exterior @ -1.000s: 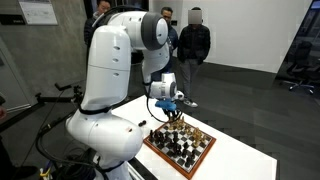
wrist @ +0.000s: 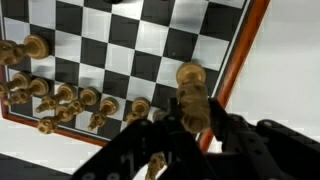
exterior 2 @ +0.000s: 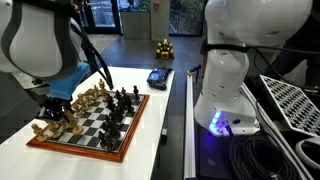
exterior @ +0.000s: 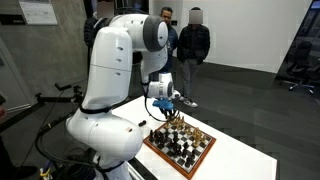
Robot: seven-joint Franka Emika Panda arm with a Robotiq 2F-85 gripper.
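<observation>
A wooden chessboard with black and white squares fills most of the wrist view. One light brown chess piece stands near the board's edge, at the fingers of my gripper, which is shut on it. Whether its base touches the board is hard to tell. In the second exterior view the gripper is low over the light pieces' side of the board. From the first exterior view the gripper appears at the board's far left corner, the held piece too small to make out.
Several light pieces stand close together beside the gripper. Dark pieces crowd the opposite side. White table lies bare to the right of the board. Three people stand behind the table.
The arm and gripper have hardly moved over the board. The chess pieces look the same in the exterior view.
</observation>
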